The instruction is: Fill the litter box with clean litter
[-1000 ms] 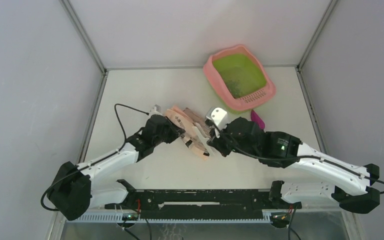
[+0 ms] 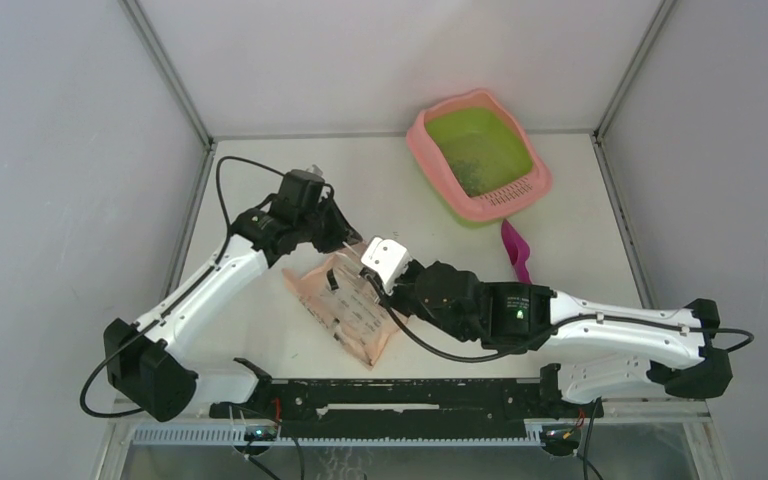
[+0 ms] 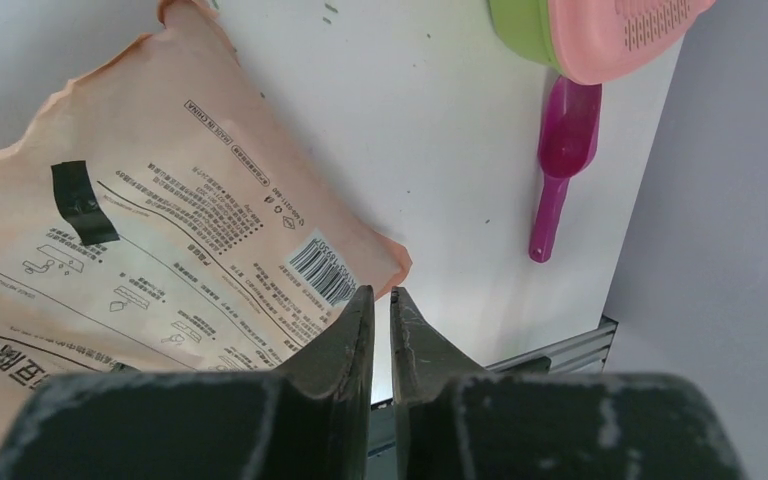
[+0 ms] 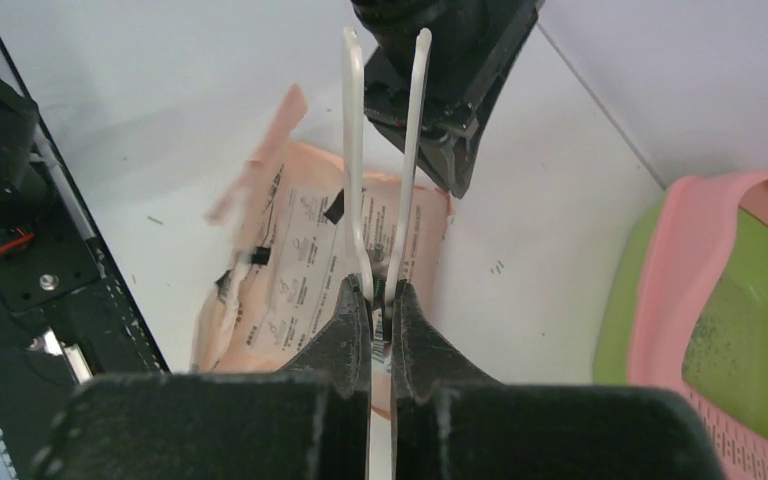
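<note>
The peach litter bag (image 2: 365, 315) lies printed side up on the table, a dark tape strip across it; one flap (image 4: 260, 165) stands raised and blurred in the right wrist view. By the bag's far end is my left gripper (image 2: 354, 242); its fingers (image 3: 362, 335) are nearly together, and nothing shows in the narrow gap. My right gripper is shut on a white two-pronged clip (image 4: 353, 150), held over the bag. The litter box (image 2: 425, 155), pink-rimmed and green inside, stands at the back with a small greyish speckled patch in it.
A purple scoop (image 3: 568, 150) lies beside the litter box's near corner. Small bits are scattered on the white table. Walls (image 2: 60, 150) close the sides and back. Free table lies at the back left and far right.
The bag was bunched up between the grippers and now lies flatter and nearer the front. My left gripper has moved away from the front; the right one has moved left and forward.
</note>
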